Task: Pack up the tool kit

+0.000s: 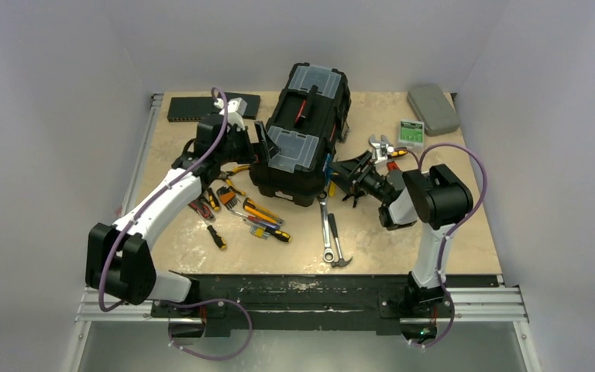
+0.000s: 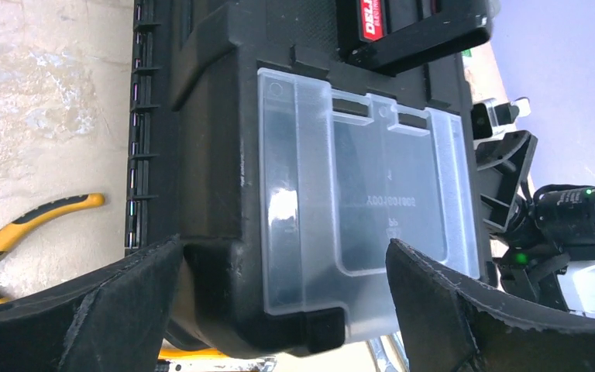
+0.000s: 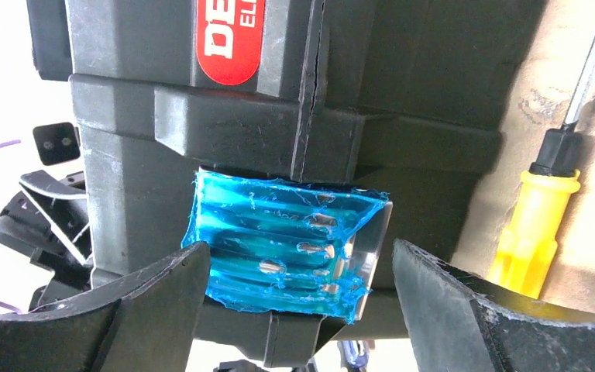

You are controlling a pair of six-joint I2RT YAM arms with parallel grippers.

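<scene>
A black toolbox (image 1: 310,116) with clear lid compartments (image 2: 372,201) stands mid-table, closed. My left gripper (image 1: 259,143) is open at its near-left corner; in the left wrist view the fingers straddle that rounded corner and lid. My right gripper (image 1: 339,172) is open on the right side, facing a blue translucent piece (image 3: 279,240) at the box's front latch area, its fingers either side of it. Loose tools lie round the box: pliers (image 2: 35,221), a yellow-handled screwdriver (image 3: 534,225), a wrench (image 1: 325,232), a hammer (image 1: 335,240).
Two dark flat devices (image 1: 190,108) lie at the back left. A grey case (image 1: 432,108) and a box with green contents (image 1: 411,132) lie at the back right. More tools crowd the left front of the table (image 1: 170,256).
</scene>
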